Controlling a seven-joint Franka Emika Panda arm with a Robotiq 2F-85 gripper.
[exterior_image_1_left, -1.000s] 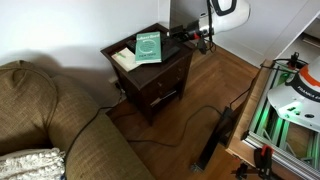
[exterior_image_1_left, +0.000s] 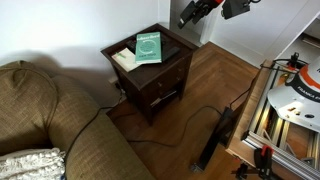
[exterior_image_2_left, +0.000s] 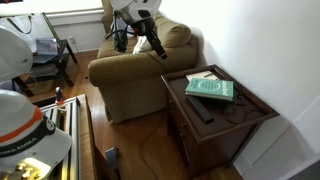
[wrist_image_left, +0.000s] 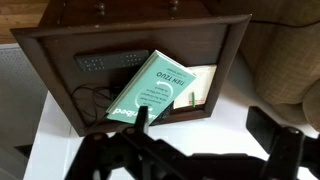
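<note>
On top of a dark wooden side table (exterior_image_1_left: 151, 88) lies a green book (exterior_image_1_left: 148, 48), with a pale booklet or paper (exterior_image_1_left: 126, 59) partly under it. In the second exterior view, a black remote (exterior_image_2_left: 200, 108) rests in front of the book (exterior_image_2_left: 209, 88). My gripper (exterior_image_1_left: 188, 18) hangs in the air above and to the right of the table, apart from everything on it. From the wrist view, the open gripper has nothing between its fingers; the book (wrist_image_left: 152, 88), the remote (wrist_image_left: 112, 60) and the pale booklet (wrist_image_left: 204, 78) lie below.
A brown sofa (exterior_image_1_left: 75, 125) with a whitish cloth (exterior_image_1_left: 32, 163) stands left of the table. Cables run over the wooden floor (exterior_image_1_left: 190, 120). My arm's base side has a bench edge (exterior_image_1_left: 240, 135). A white wall backs the table.
My gripper has risen from beside the table's right side, moving up and away toward the top of the first exterior view. The book and table have stayed put.
</note>
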